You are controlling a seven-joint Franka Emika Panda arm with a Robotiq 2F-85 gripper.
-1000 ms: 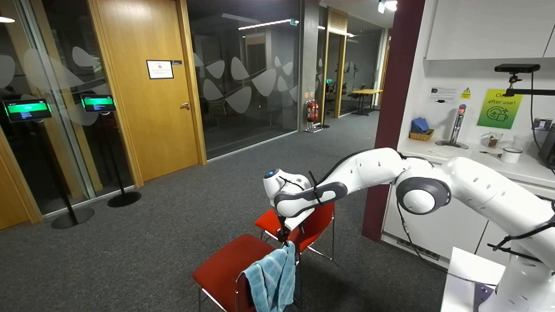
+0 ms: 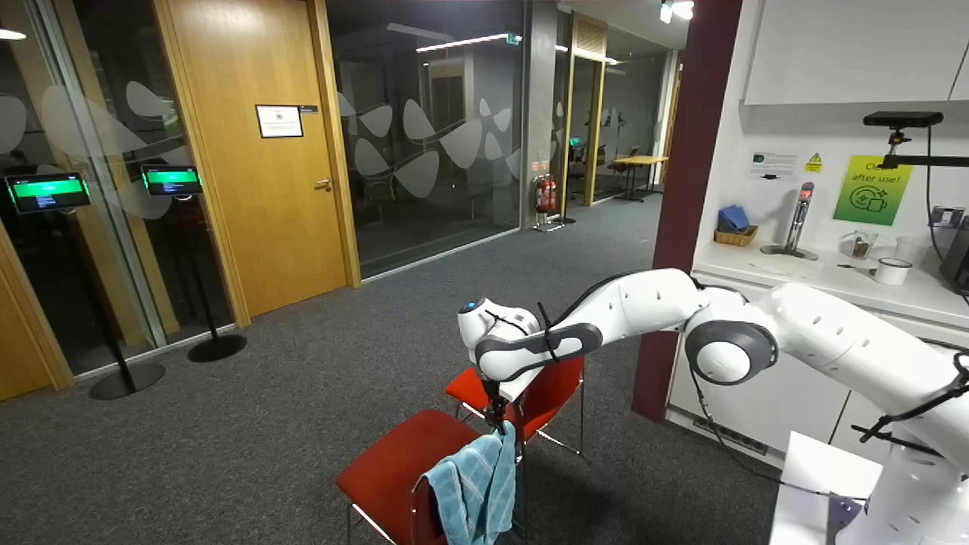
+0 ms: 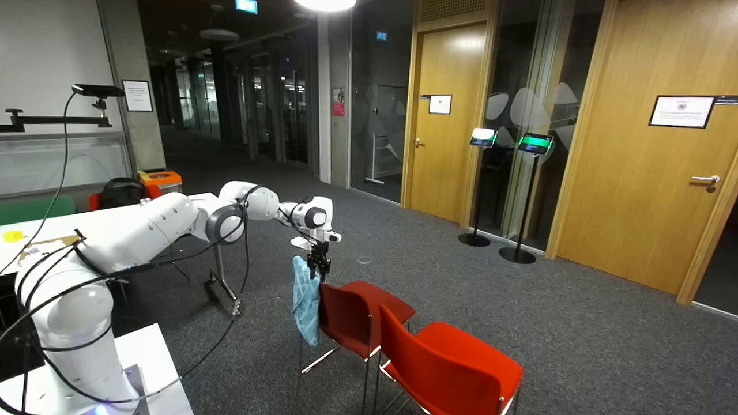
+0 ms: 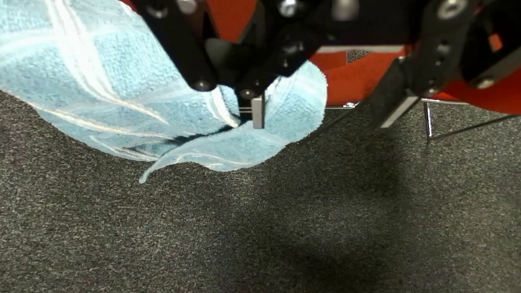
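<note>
A light blue towel with white stripes [image 2: 475,487] hangs over the backrest of the nearer dark red chair [image 2: 409,457]. In exterior view 2 the towel [image 3: 305,304] drapes down the outer side of that chair's back [image 3: 343,319]. My gripper [image 2: 496,416] points down at the towel's upper corner. The wrist view shows my gripper with its fingers apart. The left finger [image 4: 258,113] overlaps the towel [image 4: 190,117], whose rounded edge reaches partway into the gap; whether they touch, I cannot tell. The right finger [image 4: 398,111] is clear of the cloth.
A second, brighter red chair [image 3: 450,366] stands close beside the first. Open grey carpet [image 2: 300,381] spreads in front of the chairs. A white counter [image 2: 831,271] lines the right side, and two screen stands [image 2: 216,345] are near the glass wall.
The arm's elbow has sunk slightly, and the wrist has shifted a little to the left in exterior view 1. The towel and the chairs look unchanged.
</note>
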